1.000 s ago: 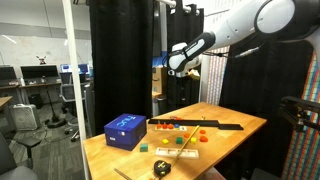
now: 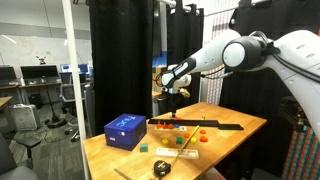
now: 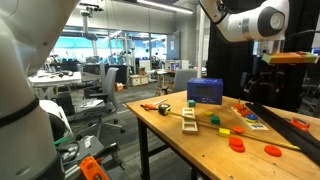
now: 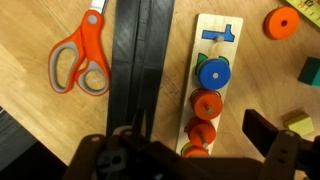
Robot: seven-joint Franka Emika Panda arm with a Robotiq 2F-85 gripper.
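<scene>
My open gripper hangs above a narrow wooden peg board [image 4: 208, 27] in the wrist view. Its dark fingers [image 4: 262, 132] stand on either side of the board, with nothing held. On the board sit a blue disc [image 4: 214, 73] and several red-orange discs [image 4: 208, 103] in a row; the nearest is partly hidden by the gripper. At the board's far end a bare peg stands beside a blue printed "1". A loose orange disc [image 4: 281, 22] lies to the upper right.
Dark strips [image 4: 125, 65] and orange-handled scissors [image 4: 80, 50] lie left of the board. A green block [image 4: 310, 71] and a yellow block [image 4: 300, 124] lie right. A blue box [image 2: 126, 131] and a wooden tray [image 3: 189, 122] stand elsewhere on the table.
In exterior view 1, the arm has come down toward the table over the last second, bringing the gripper lower near the dark strip. The table objects look unmoved.
</scene>
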